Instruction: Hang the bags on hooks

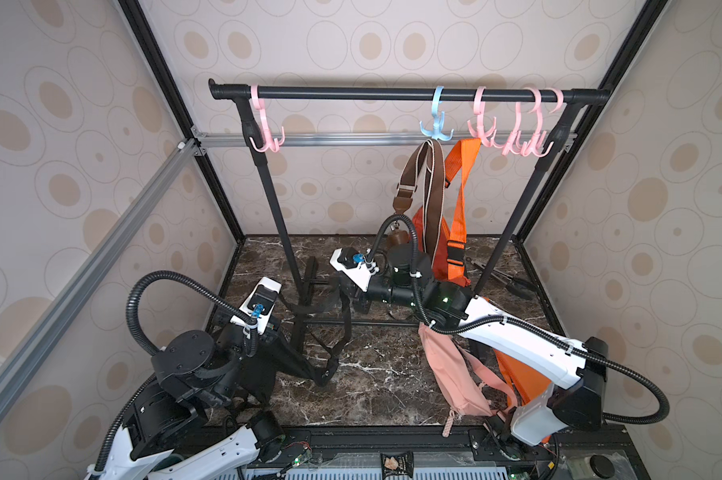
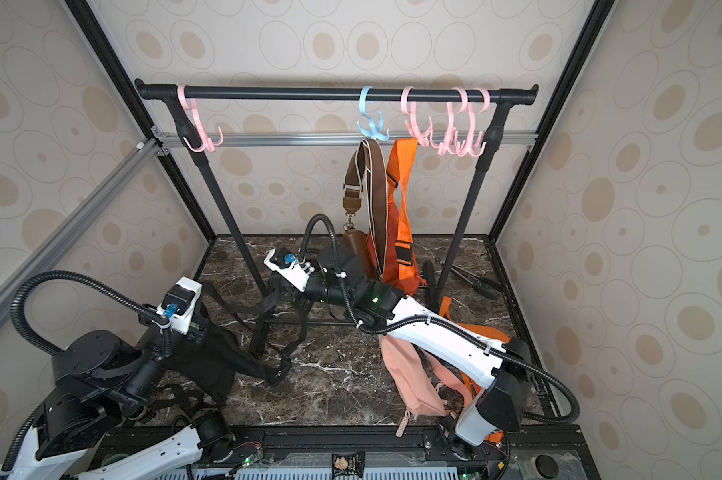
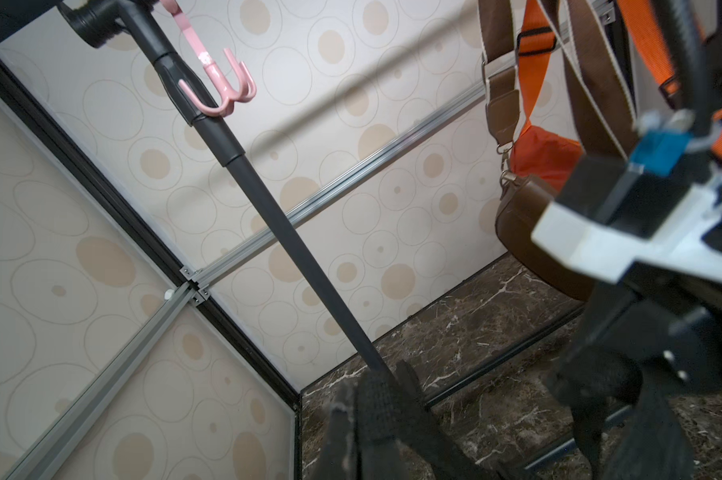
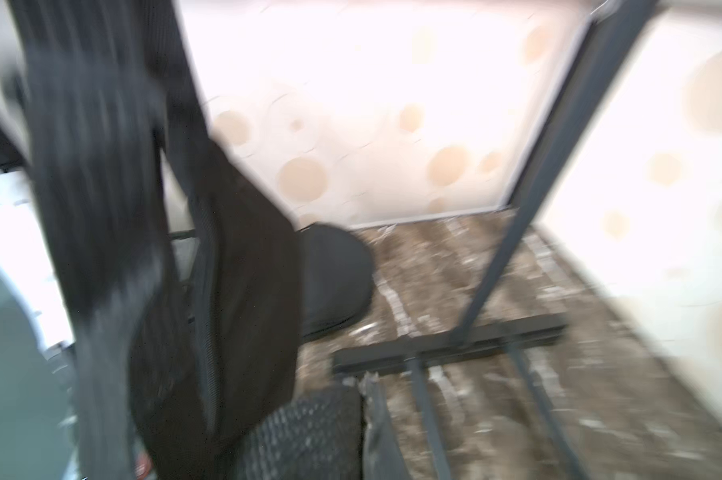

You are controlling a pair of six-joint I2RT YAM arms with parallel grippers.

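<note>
A black bag (image 1: pixel 257 368) hangs low at the left, beneath my left gripper (image 1: pixel 285 304). Its black strap (image 3: pixel 425 428) stretches across to my right gripper (image 1: pixel 341 300), then drops in a loop (image 1: pixel 346 332) toward the bag. The left gripper is shut, with the strap at its fingertips. Shut as well, the right gripper has strap at its tips, though its hold is partly hidden. In the right wrist view the bag (image 4: pixel 253 304) is at the left behind blurred straps. Overhead, a pink hook (image 1: pixel 266 128) hangs at the rack's left end; a blue hook (image 1: pixel 437 120) hangs farther right.
Brown (image 1: pixel 434 192) and orange (image 1: pixel 461 192) bag straps hang from the rack at right-centre. More pink hooks (image 1: pixel 533 128) crowd the bar's (image 1: pixel 345 93) right end. A pink bag (image 1: pixel 457 376) lies front right. The bar between the left pink hook and blue hook is empty.
</note>
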